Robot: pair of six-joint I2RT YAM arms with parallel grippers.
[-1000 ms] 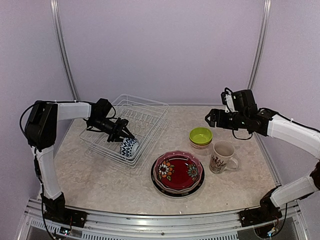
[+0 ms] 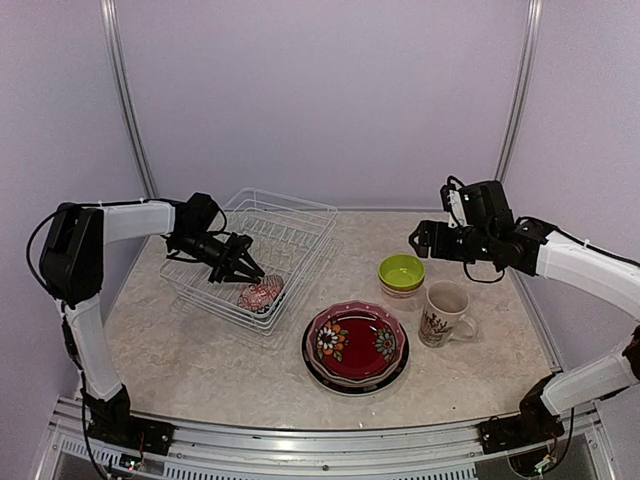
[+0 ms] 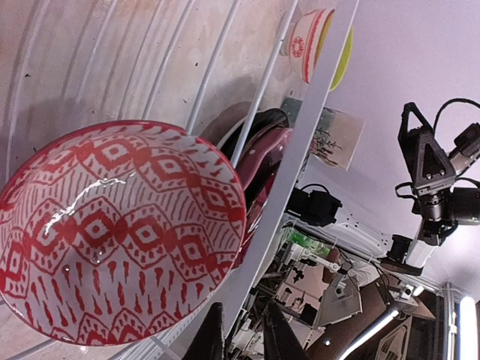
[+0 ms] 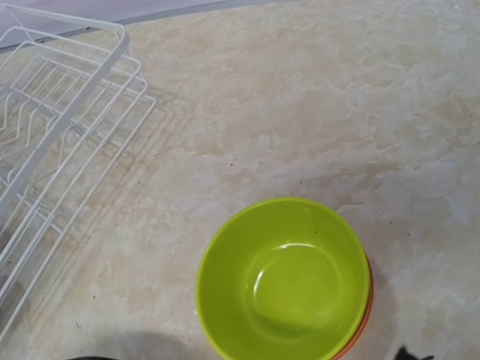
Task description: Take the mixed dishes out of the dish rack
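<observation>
A bowl [image 2: 261, 293] with a red-and-white patterned inside [image 3: 120, 232] lies tipped in the near right corner of the white wire dish rack [image 2: 285, 205]. In the top view my left gripper [image 2: 255, 277] is over the rack, its fingertips at the bowl's upper edge. Its dark fingers [image 3: 217, 334] stand apart at the bottom of the left wrist view, with no bowl visible between them. My right gripper [image 2: 418, 240] hangs open above and behind a green bowl [image 4: 292, 281], which is stacked on another with an orange rim.
A stack of plates with a red flowered one on top [image 2: 355, 345] stands right of the rack. Near the green bowl is a patterned mug [image 2: 440, 315], handle to the right. Bare counter lies at the front left and behind the bowls.
The bowl in the rack showed its blue zigzag outside before; now it has tipped over and its red patterned inside faces up. The left gripper shifted slightly leftward; the right arm moved slightly toward the front and left.
</observation>
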